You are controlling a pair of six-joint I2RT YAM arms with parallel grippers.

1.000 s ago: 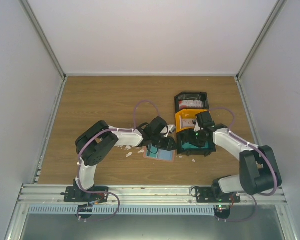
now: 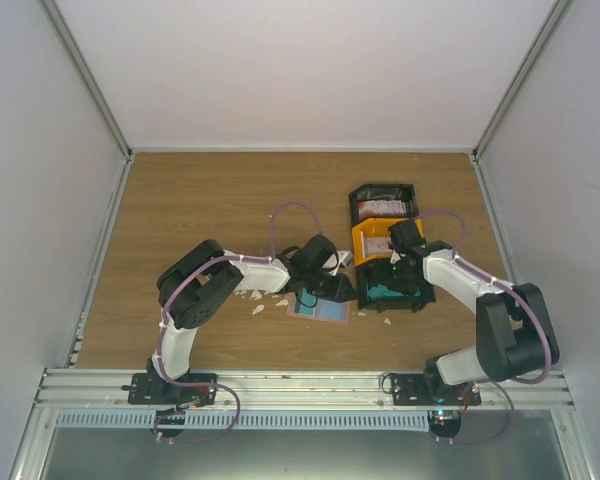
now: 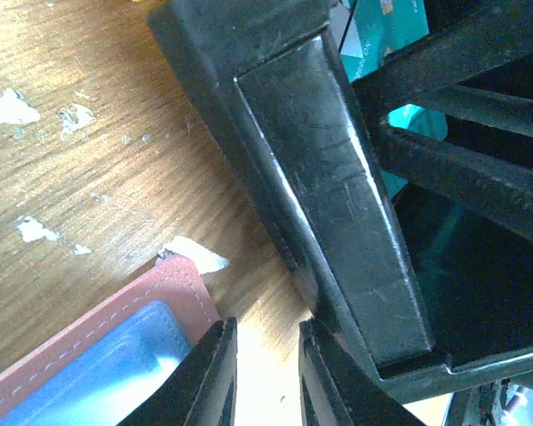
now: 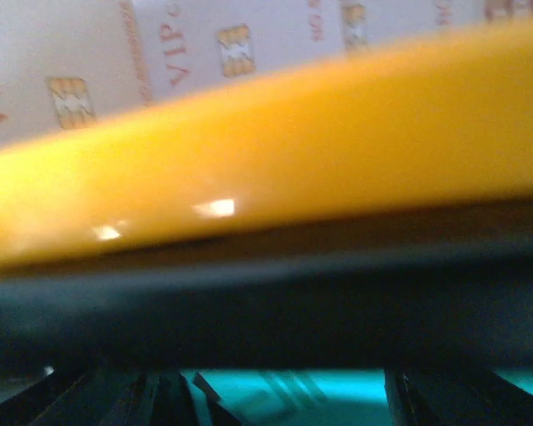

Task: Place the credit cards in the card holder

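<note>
A flat card holder (image 2: pixel 325 308) with a brownish-pink border and blue pockets lies at the table's front middle; its corner (image 3: pixel 147 355) shows in the left wrist view. My left gripper (image 2: pixel 344 292) is over its right side, against the black box. In the left wrist view, its fingers (image 3: pixel 218 373) stand a small gap apart, and no card shows between them. Teal cards (image 2: pixel 382 291) lie in the black box (image 2: pixel 395 304). My right gripper (image 2: pixel 404 283) is open over this box, with teal cards (image 4: pixel 293 390) visible beyond its fingers.
Behind the black box stand a yellow box (image 2: pixel 358 243) with white chip cards (image 4: pixel 186 53) and another black box (image 2: pixel 383 188) with pale and red cards. White scraps (image 2: pixel 257 295) lie left of the holder. The table's left and back are clear.
The near black box has shifted slightly to the right. My left arm has also moved a little to the right. My right gripper has moved slightly right and down.
</note>
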